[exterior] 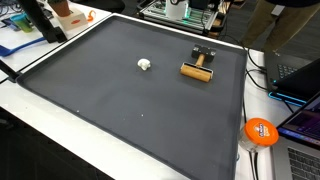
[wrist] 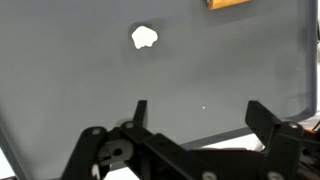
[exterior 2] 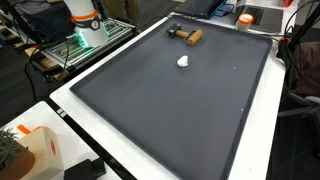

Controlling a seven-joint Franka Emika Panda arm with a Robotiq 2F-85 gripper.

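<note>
A small white lump (exterior: pixel 144 64) lies on the dark grey mat. The wrist view has this white lump (wrist: pixel 144 37) at upper centre-left, ahead of the fingers. An orange-brown cylinder (exterior: pixel 197 73) with a dark piece behind it rests near the mat's right edge in exterior view 1; only part of the cylinder (wrist: pixel 230 3) shows at the wrist view's top edge. My gripper is open above the mat, its black fingers wide apart with nothing between them. Neither exterior view shows the gripper.
The mat (exterior 2: pixel 170 100) is mostly bare, with a white table border around it. An orange-lidded jar (exterior: pixel 262 132) stands beside the mat, near laptops and cables. A potted plant (exterior 2: pixel 12 150) and a cream box sit at the near left in exterior view 2.
</note>
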